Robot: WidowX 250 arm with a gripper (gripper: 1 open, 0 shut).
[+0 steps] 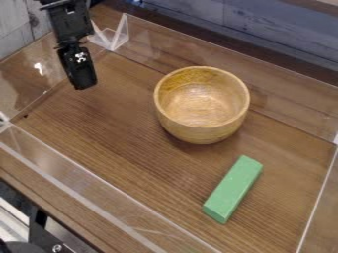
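Note:
My gripper [79,71] hangs at the upper left over the wooden floor of the tray, its black fingers pointing down and holding nothing that shows. A wooden bowl [201,125] stands right of centre, empty. A green block [232,188] lies at the lower right, well apart from the gripper and the bowl.
The tray's clear walls [24,104] run along the left side, and a blue-grey edge [251,20] lines the back. The centre-left and lower middle of the wooden surface are bare. A dark cable or part sits at the bottom-left corner.

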